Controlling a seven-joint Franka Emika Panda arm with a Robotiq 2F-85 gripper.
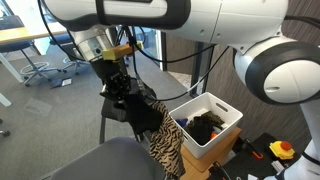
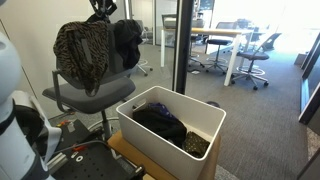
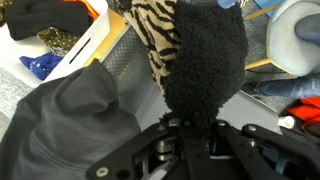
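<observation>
My gripper is shut on a cloth garment, which hangs down from the fingers. Its fuzzy black side fills the middle of the wrist view, with a tiger-striped part folded beside it. In exterior view 1 the black part is uppermost and the striped part dangles lower, left of the white bin. Exterior view 2 has the patterned side hanging over the grey chair, clear of the white bin. The fingertips are partly hidden by cloth.
Inside the bin lie dark clothes and a speckled gold-black piece. The bin stands on a wooden surface. A grey chair is close to the hanging cloth. A red-and-yellow object sits right of the bin.
</observation>
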